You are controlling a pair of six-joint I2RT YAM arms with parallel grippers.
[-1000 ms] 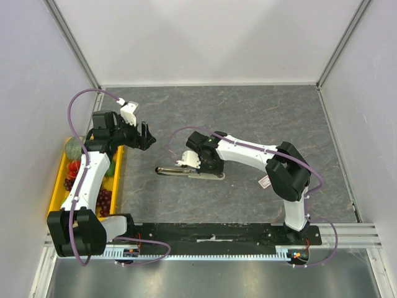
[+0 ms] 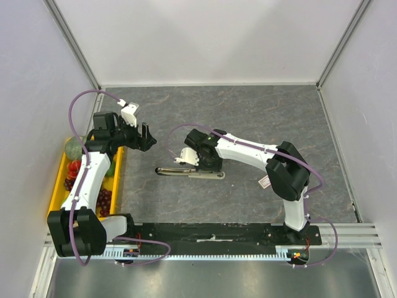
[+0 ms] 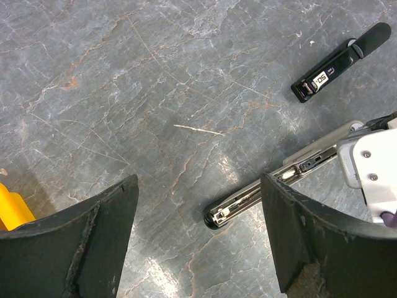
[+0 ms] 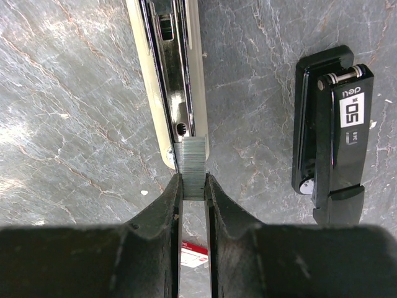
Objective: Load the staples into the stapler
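Observation:
The opened stapler (image 2: 180,172) lies flat at mid-table, a cream-and-black body with a metal channel. In the right wrist view, a strip of silver staples (image 4: 193,158) is pinched at its near end by my right gripper. Its far end appears over the end of the stapler's channel (image 4: 177,93); whether it touches the metal I cannot tell. My left gripper (image 2: 146,139) stands open at the left, beside the yellow bin and apart from the stapler. In the left wrist view, nothing is between its fingers.
A second, black stapler (image 4: 335,133) marked 50 sits beside the opened one. A small red-and-white box (image 2: 265,182) lies to the right. At the left is a yellow bin (image 2: 118,180) of fruit. The back of the table is clear.
My right gripper has shifted very slightly left over the stapler. The left arm and the stapler look unmoved.

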